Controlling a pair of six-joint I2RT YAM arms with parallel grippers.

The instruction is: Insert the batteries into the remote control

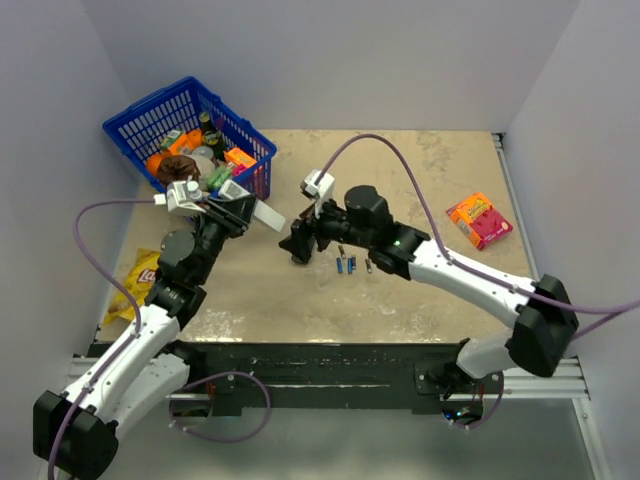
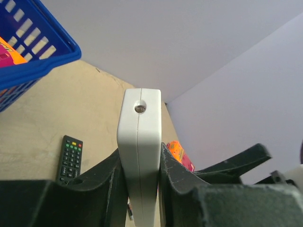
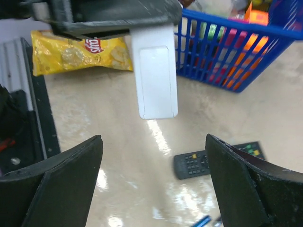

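Note:
My left gripper point(image 1: 240, 208) is shut on a white oblong piece point(image 2: 138, 132), seen with a small hole in its upper end, raised above the table. My right gripper faces that piece point(image 3: 156, 82) from nearby with its fingers apart and nothing between them. The black remote control point(image 2: 71, 156) lies on the table below, with coloured buttons at one end; in the top view it is mostly under my right gripper. Several small batteries point(image 1: 350, 264) lie on the table to the right of the remote.
A blue basket point(image 1: 135, 130) full of groceries stands at the back left. A yellow chip bag point(image 1: 130, 295) lies at the left edge, a pink-orange packet point(image 1: 478, 220) on the right. The table's point(image 1: 420, 160) back right is clear.

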